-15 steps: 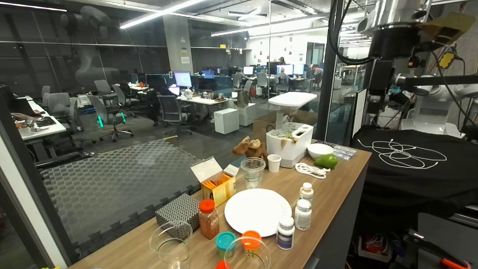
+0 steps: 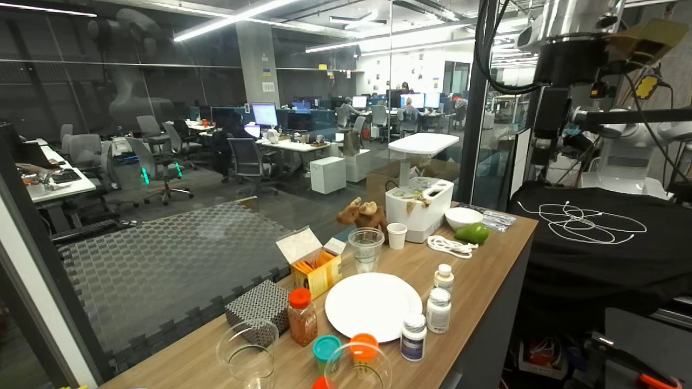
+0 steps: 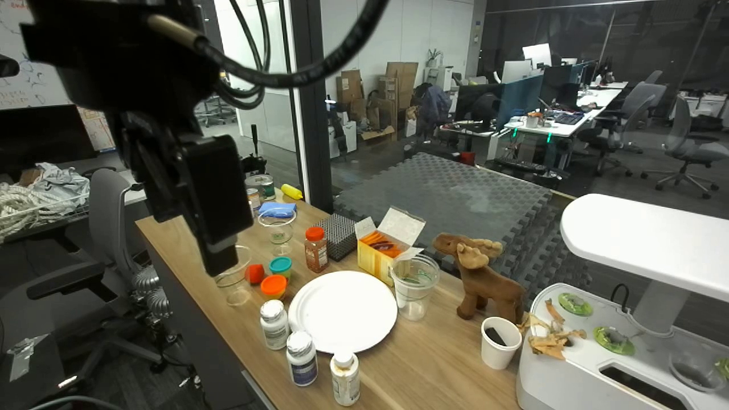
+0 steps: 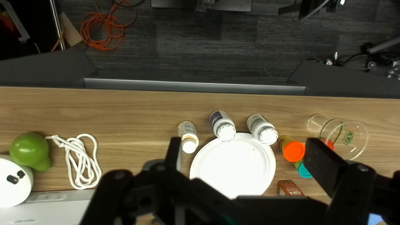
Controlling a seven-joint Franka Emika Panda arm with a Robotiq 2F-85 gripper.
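Observation:
High above the counter hangs my gripper, its two fingers spread wide in the wrist view and nothing between them. Far beneath that gap lies an empty white plate [image 4: 232,168]. Three white-capped bottles stand along the plate's edge: one with a yellowish label [image 4: 188,137], a dark-labelled one [image 4: 223,126] and another white bottle [image 4: 262,128]. In exterior view 2 the gripper's dark finger [image 3: 215,198] looms close to the camera, well clear of the tabletop. Exterior view 1 shows the arm at upper right, away from every object.
Around the plate stand an orange-lidded tub [image 2: 364,348], a teal-lidded tub [image 2: 327,350], a red-capped spice jar [image 2: 302,317], an open yellow box [image 2: 315,272] and clear cups [image 2: 366,249]. A white planter [image 2: 421,210], white cord [image 2: 452,246] and green pepper [image 2: 472,233] occupy the far end.

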